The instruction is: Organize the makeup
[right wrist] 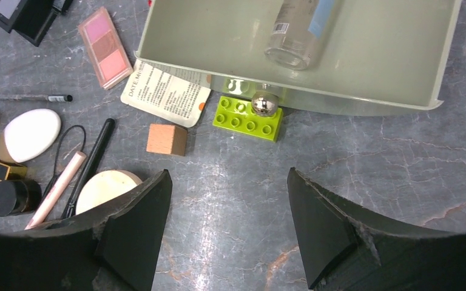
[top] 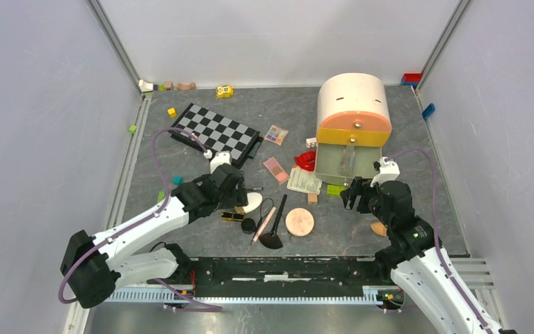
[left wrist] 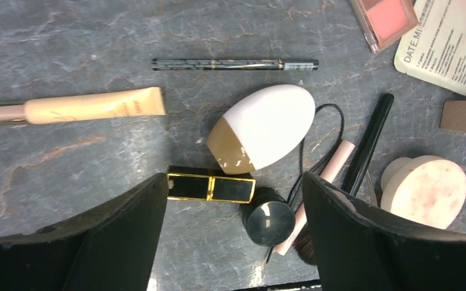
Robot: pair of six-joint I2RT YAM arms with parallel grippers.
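My left gripper [top: 233,195] hangs open above the cosmetics: a cream tube [left wrist: 91,109], an eyeliner pen [left wrist: 230,64], a white-and-tan sponge [left wrist: 267,121], a black-and-gold case [left wrist: 188,185], a black jar [left wrist: 267,221], a pink pencil, a black brush and a round compact [left wrist: 425,191]. My right gripper [top: 354,195] is open with nothing between its fingers, in front of the organizer's pulled-out drawer [right wrist: 370,60], which holds a clear bottle [right wrist: 294,36]. A pink palette [right wrist: 104,48] and a printed card [right wrist: 161,97] lie left of the drawer.
A checkerboard [top: 215,132] lies at the back left. A green brick [right wrist: 246,121] and a wooden cube [right wrist: 164,140] sit before the drawer. Small toys line the back edge. The right side of the table is mostly clear.
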